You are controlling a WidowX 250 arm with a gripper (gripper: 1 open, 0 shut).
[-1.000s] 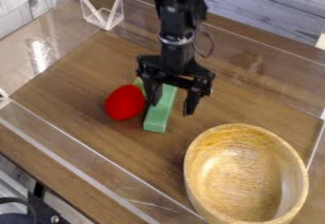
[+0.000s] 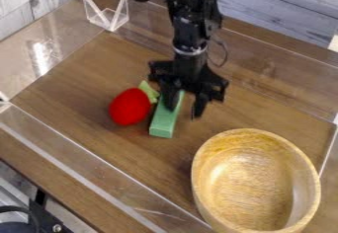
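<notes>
My gripper (image 2: 185, 89) is low over the wooden table, its dark body blurred. Its fingers are around the upper part of a green block (image 2: 164, 121), shut on it as far as shows; the exact grip is partly hidden. A red rounded object (image 2: 129, 108) lies just left of the block, with a small lighter green piece (image 2: 149, 91) behind it.
A large yellow bowl (image 2: 255, 186) fills the lower right of the table. The left and back of the tabletop are mostly clear. A white bracket stands at the upper left edge.
The gripper has shifted slightly over the last second and now looks more blurred. The green block and red object stay in about the same place.
</notes>
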